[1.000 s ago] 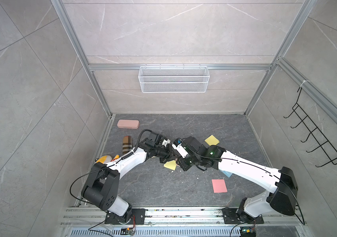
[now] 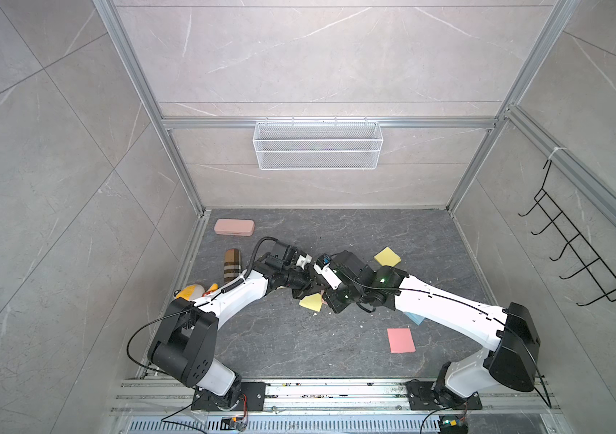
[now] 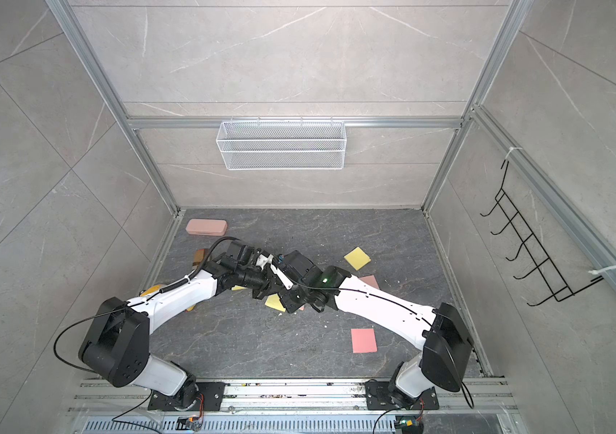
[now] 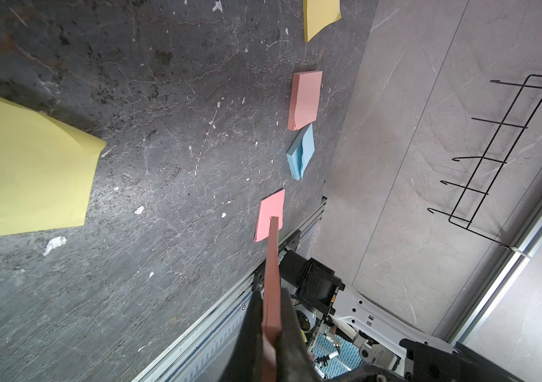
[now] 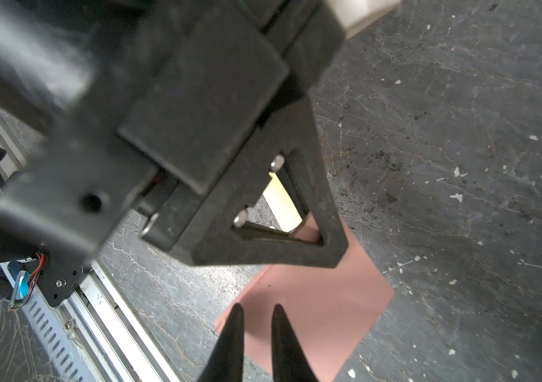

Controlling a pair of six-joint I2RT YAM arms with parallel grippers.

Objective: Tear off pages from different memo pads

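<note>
In the left wrist view my left gripper is shut on a salmon-pink page [image 4: 271, 267], seen edge-on. From the right wrist view, that page spreads out below the left gripper's triangular finger [image 5: 329, 222], which grips its upper corner. My right gripper has its fingers part open, their tips overlapping the page's lower left area. A salmon pad [image 4: 306, 98], a blue pad [image 4: 301, 151] with a lifted sheet and a brighter pink pad [image 4: 269, 214] lie on the table. Yellow sheets or pads lie at the centre [image 2: 311, 302] and back right [image 2: 387, 256].
Both arms meet over the middle of the table, hiding the fingertips in the top views. A pink case [image 2: 234, 227] and a brown striped object [image 2: 232, 264] lie on the left. Free table shows at the front centre. A black hook rack [image 2: 582, 242] hangs on the right wall.
The right arm has shifted very slightly at its elbow. The left arm and the pads on the table look the same.
</note>
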